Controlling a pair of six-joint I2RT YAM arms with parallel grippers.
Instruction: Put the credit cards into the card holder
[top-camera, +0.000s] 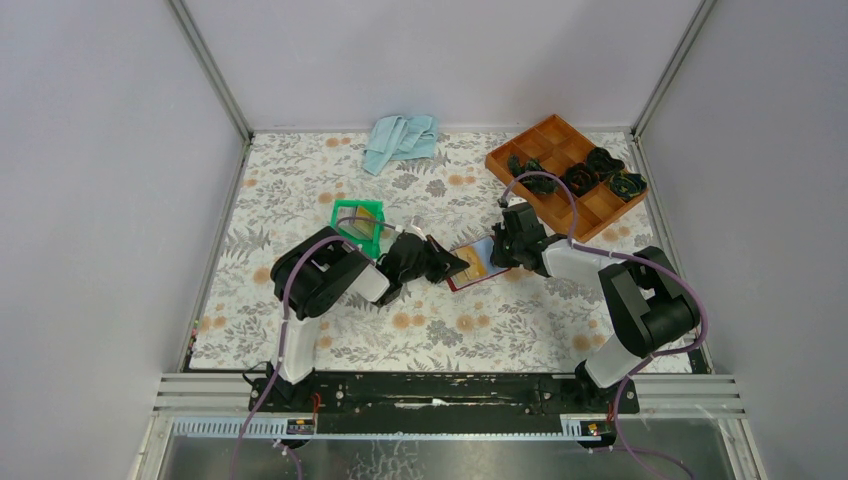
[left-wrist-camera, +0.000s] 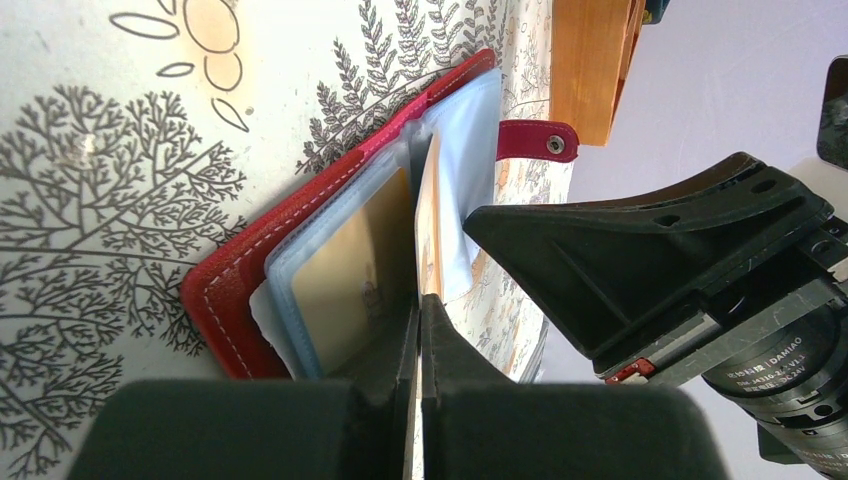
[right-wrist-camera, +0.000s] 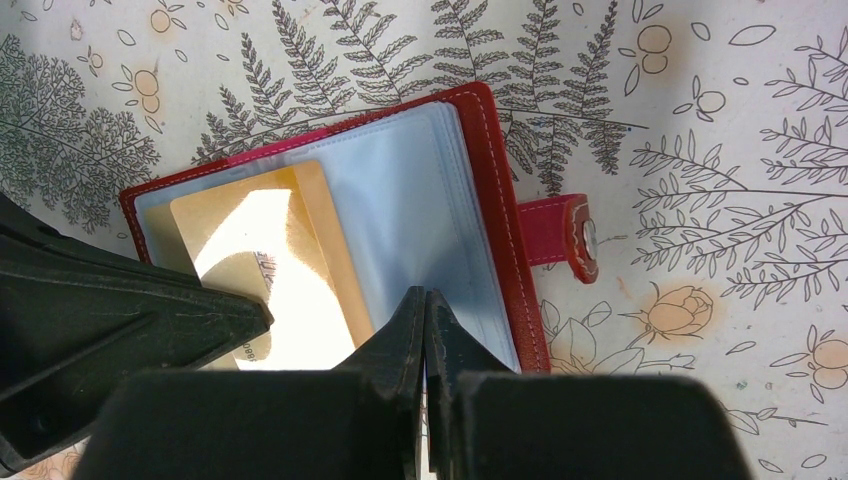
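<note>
The open red card holder (right-wrist-camera: 500, 230) with clear sleeves (right-wrist-camera: 410, 200) lies between my grippers, its snap strap (right-wrist-camera: 545, 228) to one side. A gold card is in its sleeves; in the left wrist view the card's edge (left-wrist-camera: 429, 220) stands at my left gripper's tips (left-wrist-camera: 420, 305). That gripper is shut; whether the thin edge is between its fingers is unclear. My right gripper is shut over the blue sleeve, with nothing visible between its fingers.
A green basket (top-camera: 377, 210) with cards stands left behind the left arm. A wooden compartment tray (top-camera: 555, 130) with dark bundles is at back right, and a blue cloth (top-camera: 400, 140) at the back.
</note>
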